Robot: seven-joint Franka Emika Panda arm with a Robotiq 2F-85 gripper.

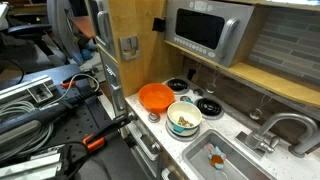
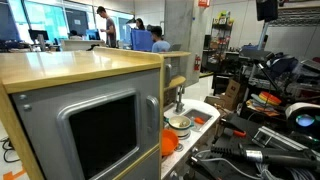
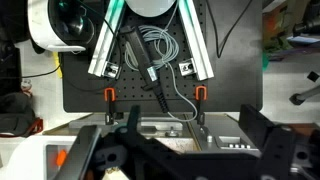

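In the wrist view my gripper is open, its two black fingers wide apart with nothing between them. Beneath it lies a black perforated table (image 3: 85, 102) with a coiled grey cable (image 3: 170, 47). On the toy kitchen counter in exterior view 1 sit an orange bowl (image 1: 155, 97) and, to its right, a cream bowl (image 1: 184, 112) that seems to rest on other dishware. An orange-pink item (image 1: 216, 158) lies in the steel sink (image 1: 200, 161). My gripper is well away from the bowls.
A faucet (image 1: 278, 130) rises behind the sink. The microwave (image 1: 200, 28) and wooden shelf (image 1: 265, 77) overhang the stove. A tall cabinet (image 1: 135, 50) stands left of the counter. Open counter shows around the sink.
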